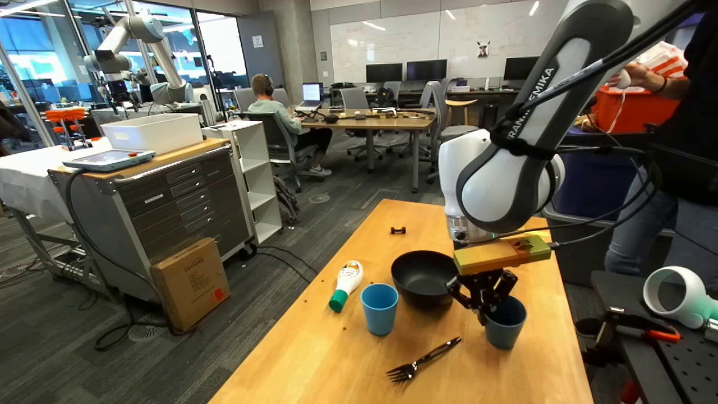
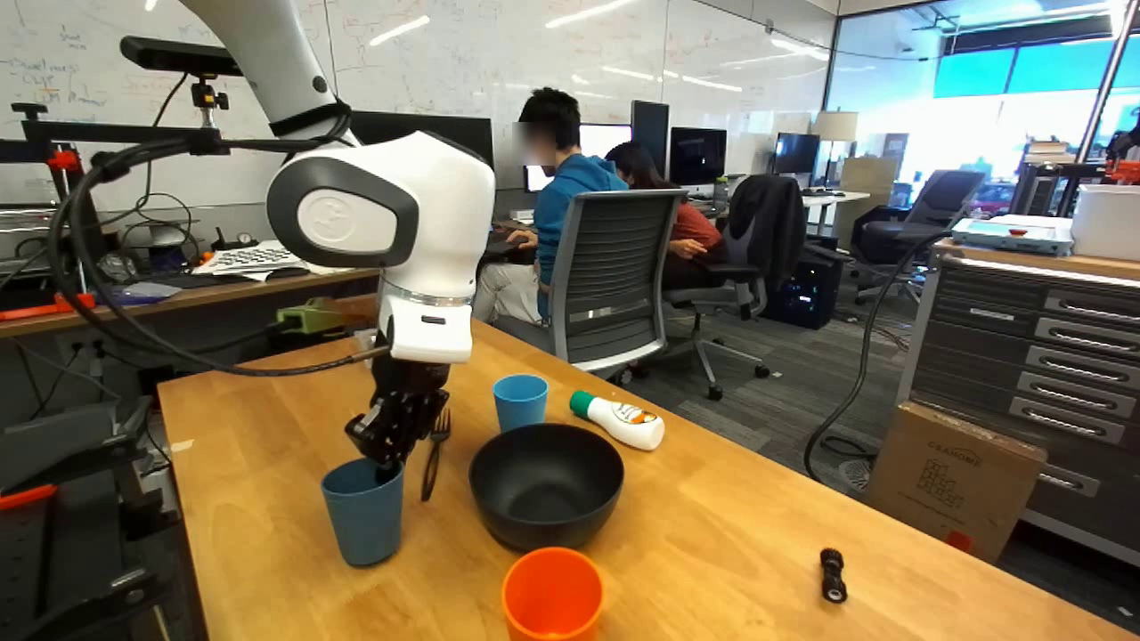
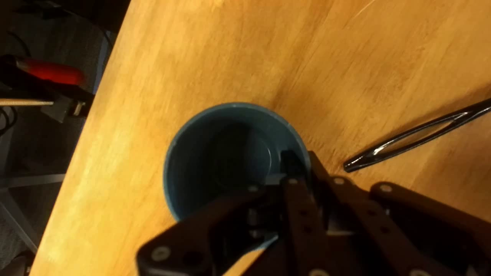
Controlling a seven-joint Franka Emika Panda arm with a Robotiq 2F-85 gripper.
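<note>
A dark blue cup (image 1: pixel 505 334) stands upright near the table's right edge in exterior view 1. At its rim is my gripper (image 1: pixel 484 317), pointing down. The wrist view shows the gripper shut with the thin wall of the cup (image 3: pixel 184 151) between its fingers, one inside and one outside. Nothing lies inside the cup as far as shows. In exterior view 2 the cup (image 2: pixel 363 523) rests on the table, the fingers at the rim's side toward the fork.
Nearby are a black fork (image 1: pixel 425 360), a light blue cup (image 1: pixel 380 310), a black bowl (image 2: pixel 546 486), a white bottle with a green cap (image 1: pixel 348 283) and an orange cup (image 2: pixel 552 600). A small black object (image 2: pixel 833 575) lies apart. Bare wood (image 3: pixel 368 55) surrounds the dark blue cup.
</note>
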